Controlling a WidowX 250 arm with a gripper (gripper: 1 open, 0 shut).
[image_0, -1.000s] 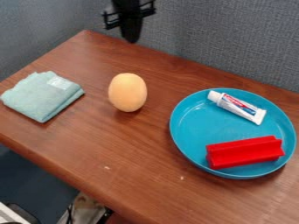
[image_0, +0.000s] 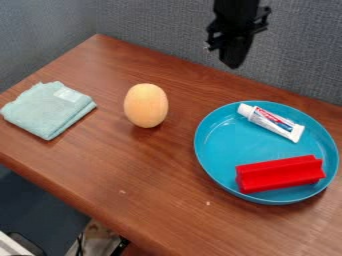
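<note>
My black gripper (image_0: 230, 46) hangs in the air at the top of the camera view, above the back of the table; whether it is open or shut is hard to tell. A blue plate (image_0: 222, 154) on the right holds a white toothpaste tube (image_0: 271, 121) and a red object (image_0: 278, 174). An egg-shaped orange object (image_0: 146, 105) stands left of the plate, and a folded pale teal cloth (image_0: 48, 109) lies at the far left.
The wooden table (image_0: 147, 190) has free room at its back and near middle. A grey padded wall rises behind it. Cables show below the front left edge.
My gripper has moved rightward and somewhat lower, from the back left toward the area above the plate. The objects on the table are unchanged.
</note>
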